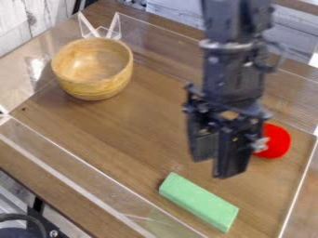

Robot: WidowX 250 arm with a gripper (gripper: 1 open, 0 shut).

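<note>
A dark robot arm reaches down from the top right of the camera view, its gripper [226, 139] hanging over the right half of the wooden table. Below it lies a green rectangular block [199, 202]. A red round object [274, 139] sits to the right, partly behind the gripper. A wooden bowl [91, 70] stands at the upper left. The gripper's fingers are blurred and dark; I see nothing clearly held, and their spread is hard to read.
The middle and lower left of the wooden table [93, 139] are clear. The table's edge runs along the lower left, with dark cables beyond it. A clear plastic shape stands behind the bowl.
</note>
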